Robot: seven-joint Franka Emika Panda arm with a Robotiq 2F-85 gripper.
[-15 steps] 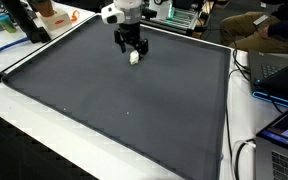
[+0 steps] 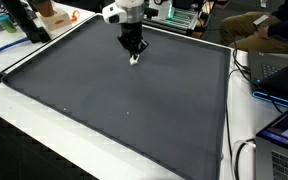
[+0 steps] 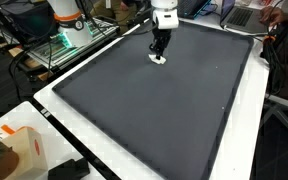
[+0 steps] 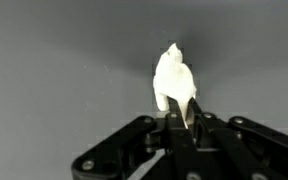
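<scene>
A small crumpled white piece, perhaps cloth or tissue, lies on the dark board near its far end: white piece (image 2: pixel 134 59), white piece (image 3: pixel 157 59). In the wrist view the white piece (image 4: pixel 172 75) stretches away from my gripper, its near end between the fingers. The fingers stand close together around that end; whether they press on it is too small to tell. From outside, my gripper (image 2: pixel 135 52) points down right at the white piece, low over the board.
The dark grey board (image 2: pixel 114 105) is otherwise bare, with wide free room in front of the gripper. Laptops (image 2: pixel 280 80) and cables lie off its right edge in exterior view 1. An orange-and-white object (image 3: pixel 24 153) stands outside its near left corner in exterior view 2.
The fingers have drawn closer together around the white piece and come down slightly. Less of the piece shows from outside now; it has hardly shifted on the board.
</scene>
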